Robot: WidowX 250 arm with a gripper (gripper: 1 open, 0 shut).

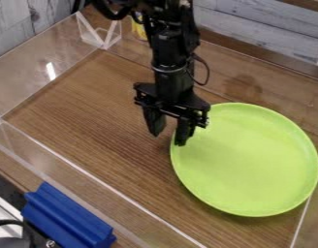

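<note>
The black gripper (170,123) hangs from the top of the view, low over the wooden table, at the left rim of a large green oval plate (246,160). Its right finger is at or just over the plate's rim. Nothing is between the fingers.
A blue ribbed rack (69,215) lies at the lower left. Clear plastic walls border the wooden table (84,121), which is bare on the left. A pale wooden board (266,21) runs along the back, and a small yellow object sits at the top behind the arm.
</note>
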